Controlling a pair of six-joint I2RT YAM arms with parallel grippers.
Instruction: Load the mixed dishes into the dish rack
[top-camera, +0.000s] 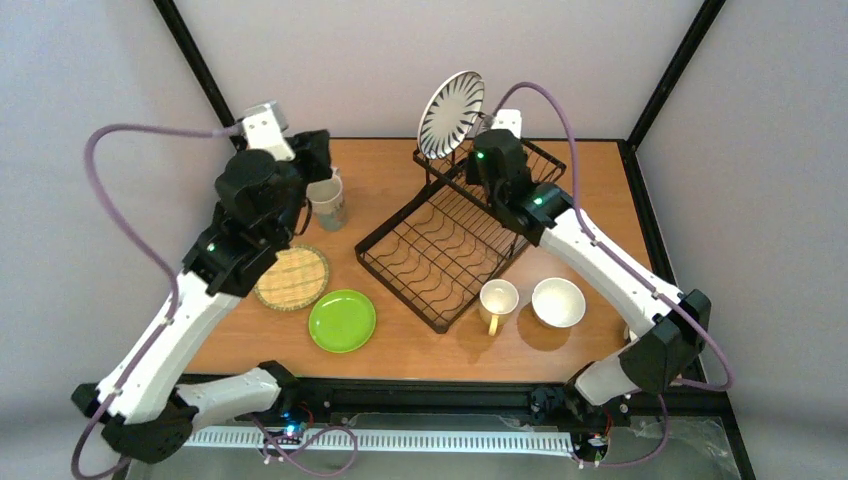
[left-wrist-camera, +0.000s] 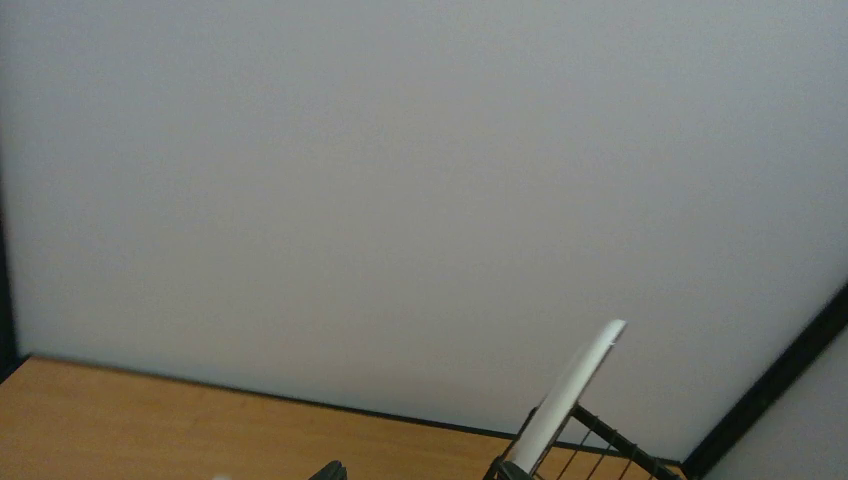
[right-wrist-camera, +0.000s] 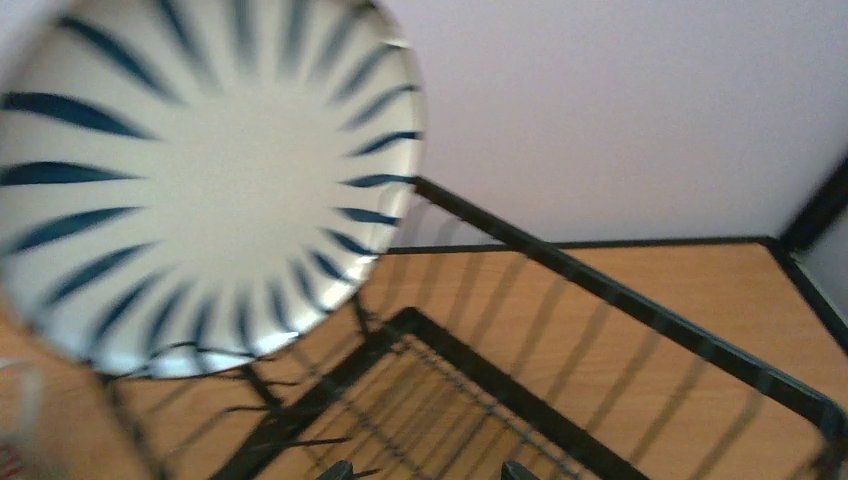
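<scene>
A white plate with dark blue strokes (top-camera: 452, 115) stands tilted on edge at the far left corner of the black dish rack (top-camera: 405, 283). It fills the left of the right wrist view and shows nearly edge-on in the left wrist view. My left gripper is open and empty, near a pale mug (top-camera: 328, 205). My right gripper is open and empty, close to the rack's back end. In front lie a green plate (top-camera: 342, 321), a round yellowish woven-patterned dish (top-camera: 293, 278), a cream cup (top-camera: 498, 300) and a white bowl (top-camera: 558, 302).
The rack's raised back rail (right-wrist-camera: 600, 285) crosses the right wrist view. My right forearm partly hides a white object (top-camera: 631, 336) near the right front. Bare tabletop (top-camera: 380, 165) lies left of the rack's back end.
</scene>
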